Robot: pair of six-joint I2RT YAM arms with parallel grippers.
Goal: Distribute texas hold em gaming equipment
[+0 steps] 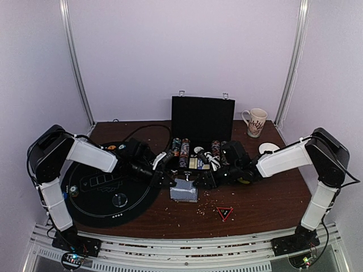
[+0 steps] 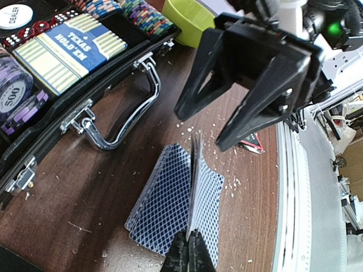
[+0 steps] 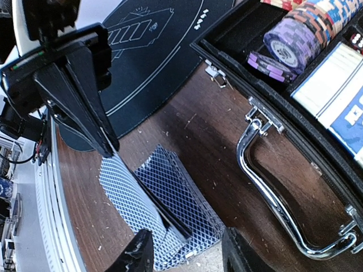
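Blue-backed playing cards [image 1: 184, 192] lie loosely piled on the wood in front of the chip case [image 1: 201, 119]. My left gripper is shut at the pile, with thin cards raised on edge at its tips in both wrist views. Facing it, my right gripper stands open just beside the cards, nothing held between its fingers. The case holds chip stacks [image 3: 292, 48], a dealer button [image 2: 14, 17], red dice and a Texas Hold'em card box [image 2: 71, 51].
The black poker mat [image 1: 102, 204] covers the left. A red triangle piece [image 1: 224, 212] lies front right. A mug [image 1: 255, 122], white disc [image 1: 268, 148] and yellow bowl [image 2: 184, 20] stand right. The front right wood is mostly clear.
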